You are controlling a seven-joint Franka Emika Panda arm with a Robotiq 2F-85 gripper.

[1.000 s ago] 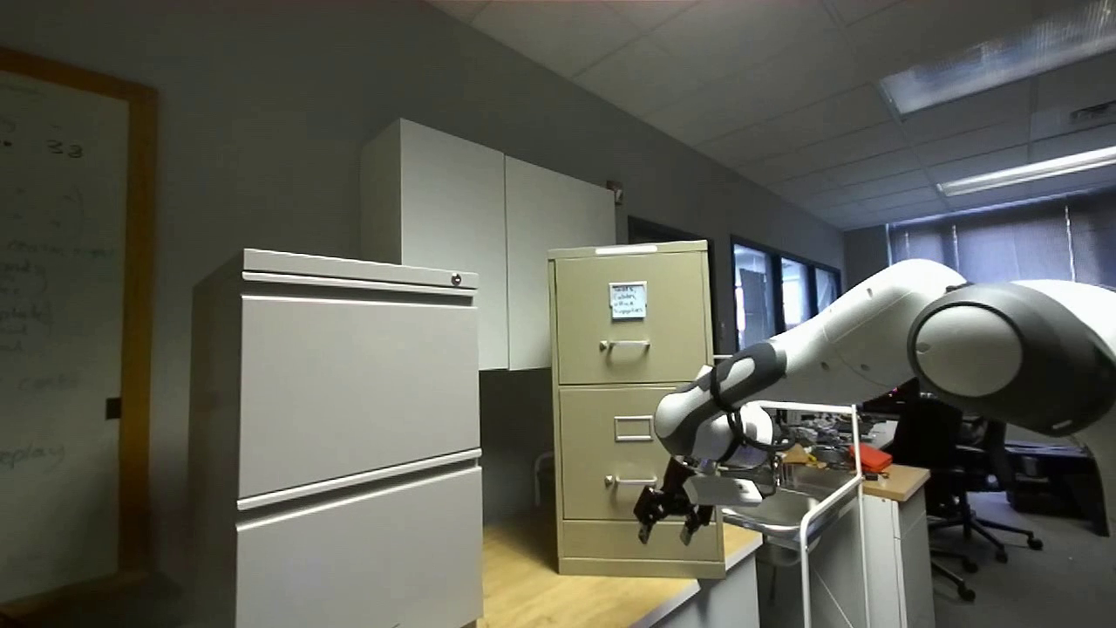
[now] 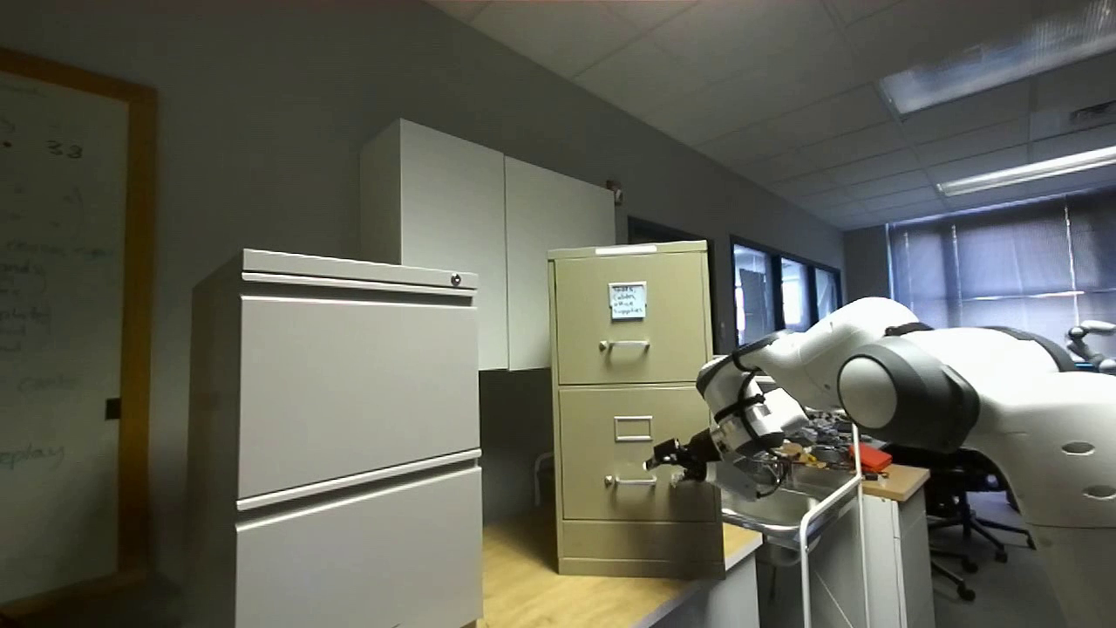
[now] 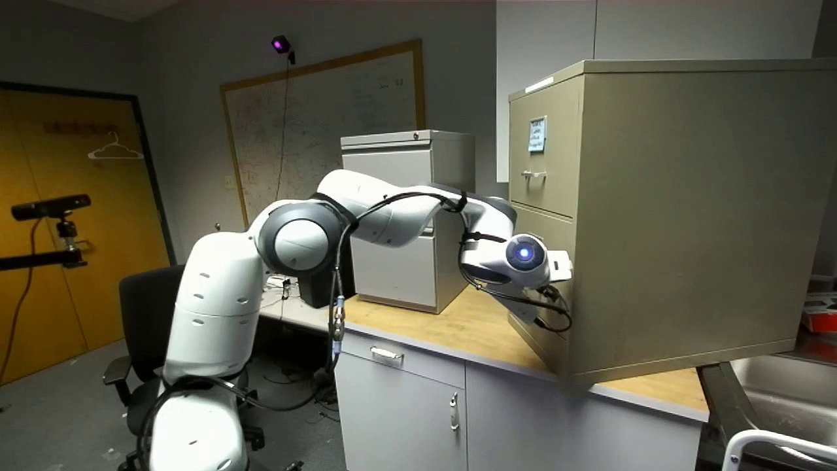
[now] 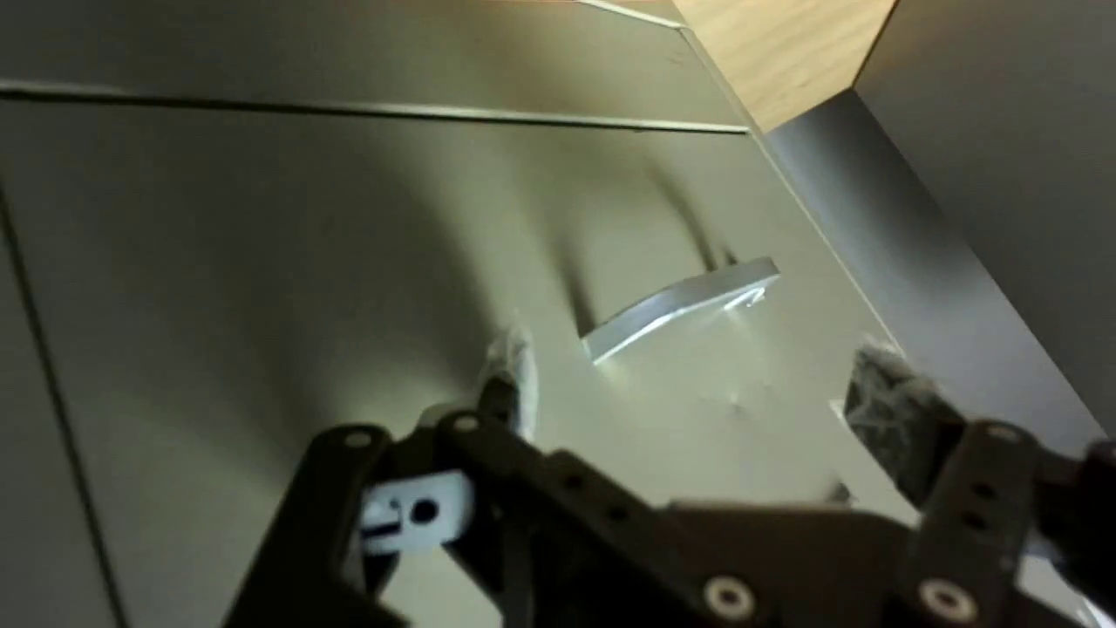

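A tan filing cabinet (image 2: 636,419) with two drawers, both closed, stands on the wooden counter. My open gripper (image 2: 666,465) is in front of its lower drawer, close to that drawer's handle (image 2: 633,481). In the wrist view, a silver handle (image 4: 680,309) on the tan front lies beyond and between the two spread fingertips of the gripper, and nothing is held. The upper drawer has its own handle (image 2: 625,344) and a written label (image 2: 628,300). In exterior view 2 the arm's wrist and the cabinet hide the fingers.
A light grey filing cabinet (image 2: 356,419) stands to the left. Bare wooden counter (image 2: 523,570) lies between the two cabinets. To the right are a metal sink (image 2: 779,508) and a white rail (image 2: 833,504). A wall cupboard (image 2: 455,235) hangs behind.
My gripper has risen from below the lower handle to about its height. It has turned from pointing down to pointing more toward the cabinet front. The drawers look unchanged.
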